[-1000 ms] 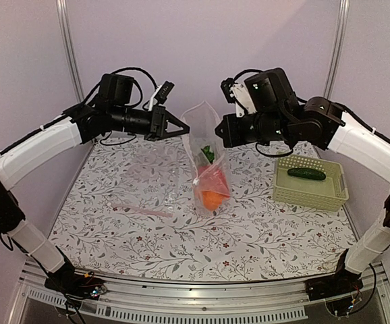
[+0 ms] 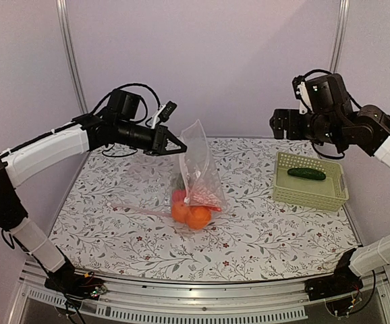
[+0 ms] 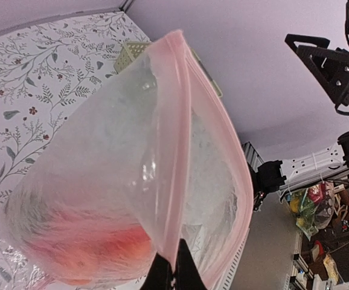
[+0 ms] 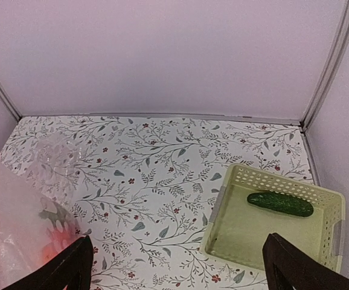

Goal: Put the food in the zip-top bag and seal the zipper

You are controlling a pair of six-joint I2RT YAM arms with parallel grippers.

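Note:
A clear zip top bag (image 2: 202, 169) with a pinkish rim stands on the table's middle, holding orange food (image 2: 198, 217) and something red at its bottom. My left gripper (image 2: 183, 147) is shut on one side of its rim, with the film pinched between the fingertips in the left wrist view. The mouth gapes in a loop there, and the food (image 3: 102, 244) shows blurred through the film. A dark green cucumber (image 2: 306, 173) lies in the basket (image 2: 310, 197) at the right. Above and behind that basket, my right gripper (image 2: 281, 124) stands open and empty, apart from the bag.
Another clear bag (image 2: 141, 179) lies flat to the left of the standing one, its pinkish strip toward the front. Patterned table surface (image 2: 249, 236) is free between bag and basket and along the front.
The bag came down and slightly left, its food now on the table. My right gripper let go of the bag's right side and moved right; the left lowered, still pinching the rim.

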